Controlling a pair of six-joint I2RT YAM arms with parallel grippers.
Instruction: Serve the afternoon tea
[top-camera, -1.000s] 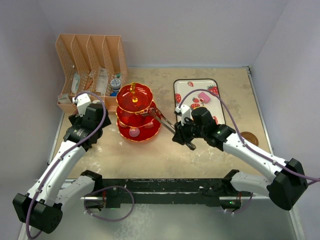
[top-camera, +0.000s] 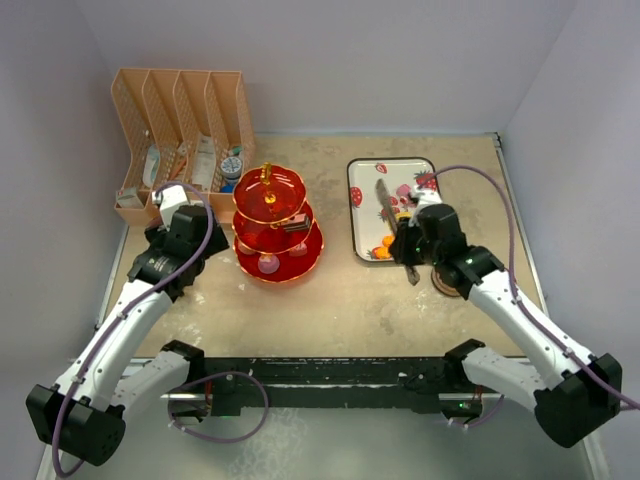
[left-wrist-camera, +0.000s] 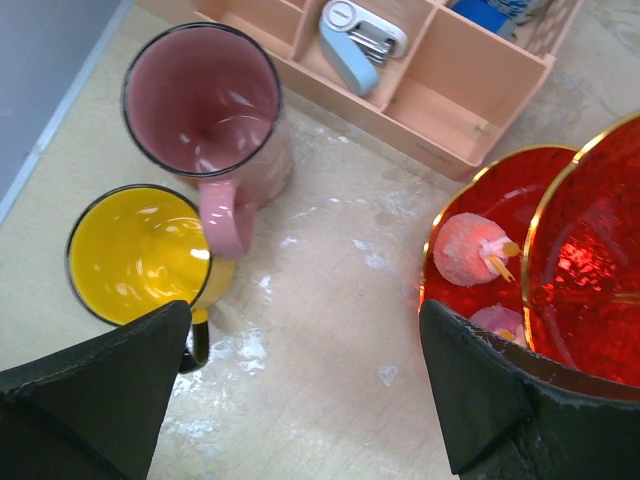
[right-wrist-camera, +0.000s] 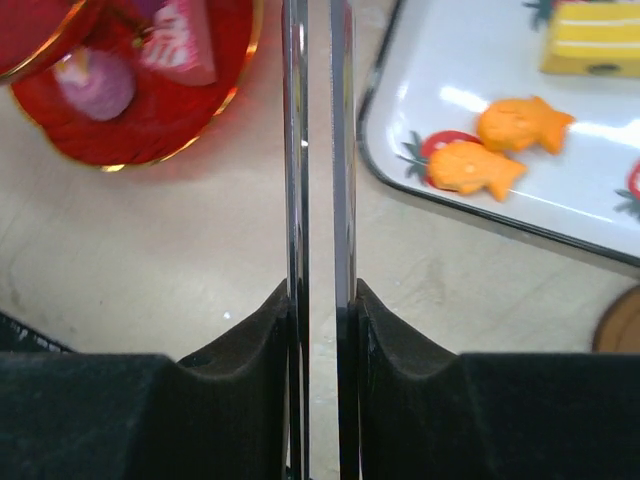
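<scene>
A three-tier red stand (top-camera: 270, 195) holds small treats on its tiers. The strawberry tray (top-camera: 395, 170) carries orange fish pieces (right-wrist-camera: 520, 125) and a yellow block (right-wrist-camera: 590, 40). My right gripper grips long metal tongs (right-wrist-camera: 345, 200), hanging over the tray's front left. My left gripper is open above a pink mug (left-wrist-camera: 165, 100) and a yellow cup (left-wrist-camera: 130, 260), left of the stand, with nothing between its fingers.
A peach organiser (top-camera: 180, 100) with compartments stands at the back left. A round brown coaster (right-wrist-camera: 620, 325) lies right of the tray. The front middle of the table is clear.
My right gripper and the tongs have moved right from the stand to over the tray, the tongs now pointing towards the back. The left arm has moved slightly to the right.
</scene>
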